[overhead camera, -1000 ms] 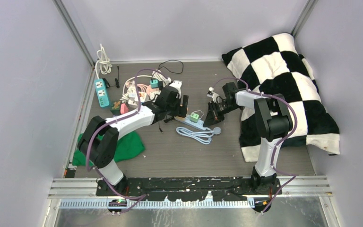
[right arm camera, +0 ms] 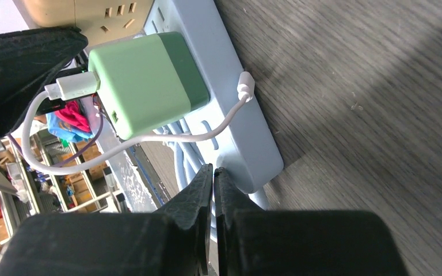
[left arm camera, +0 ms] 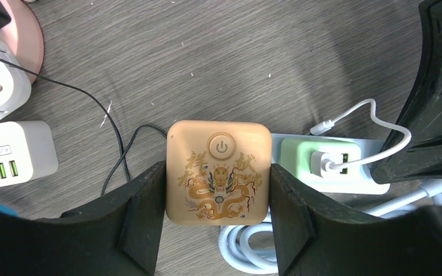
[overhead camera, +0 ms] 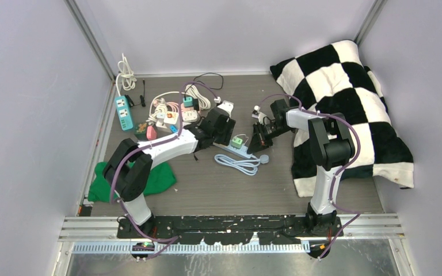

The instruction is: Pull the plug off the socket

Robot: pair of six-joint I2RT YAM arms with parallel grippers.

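The orange dragon-print plug [left arm camera: 218, 172] sits on the left end of the light blue power strip [right arm camera: 253, 149]. My left gripper is over it, fingertips against both its sides. A green charger [left arm camera: 296, 158] with a white cable is plugged in beside it. My right gripper has its fingertips together against the strip's near end; nothing clearly shows between them. The top view has the left wrist over the strip and the right one at its right end.
Several power strips, plugs and cables crowd the left, among them a white USB block [left arm camera: 23, 149]. A green cloth [overhead camera: 158, 178] lies front left, a checkered cushion [overhead camera: 339, 115] on the right. The front middle floor holds only the coiled blue cord [overhead camera: 236, 167].
My left arm has moved right, its wrist now over the orange plug. The right arm has not visibly moved.
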